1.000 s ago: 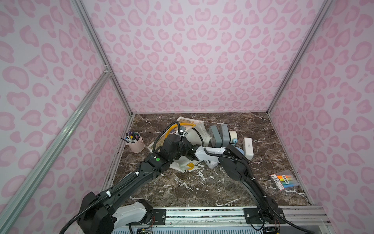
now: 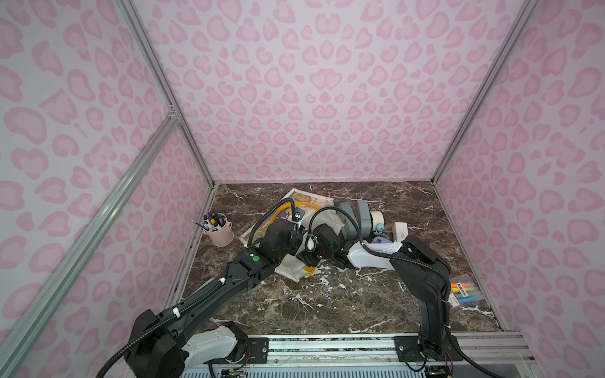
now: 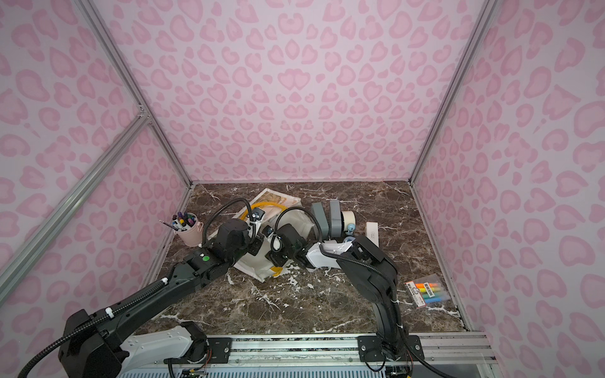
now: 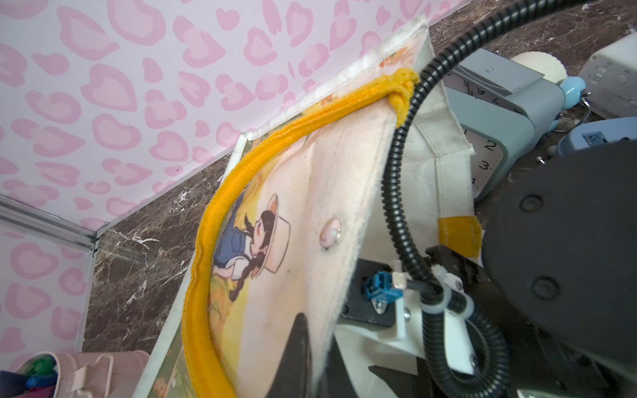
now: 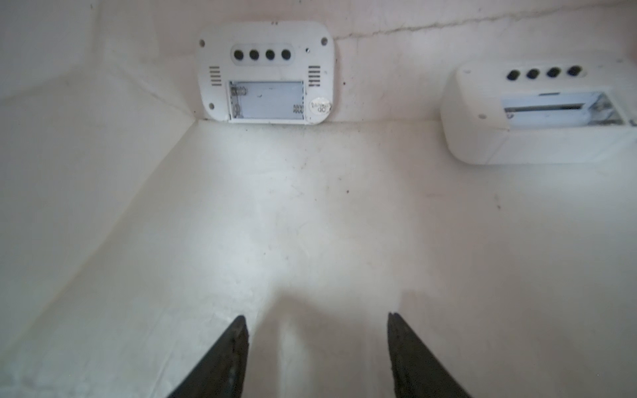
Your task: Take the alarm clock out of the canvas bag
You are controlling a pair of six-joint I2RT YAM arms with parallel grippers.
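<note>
The canvas bag (image 4: 285, 219), with a printed girl and a yellow handle (image 4: 205, 265), lies open on the table. My left gripper is shut on the edge of its printed side, a finger on each side of the cloth. In the right wrist view I look into the pale bag interior, where one white alarm clock (image 5: 268, 73) rests against the far wall and a second white clock (image 5: 540, 109) sits to its right. Their battery compartments face me. My right gripper is partly open, empty, and some way short of both clocks.
Grey clocks (image 2: 356, 218) stand just right of the bag, beside a white box (image 2: 400, 231). A pink pen cup (image 2: 220, 233) is at the left and a pack of markers (image 2: 464, 289) at the far right. The front of the table is clear.
My right arm has shifted, its elbow swinging to the right and its gripper end moving well to the right, a bit toward the front and slightly up at the bag. The left arm has barely moved.
</note>
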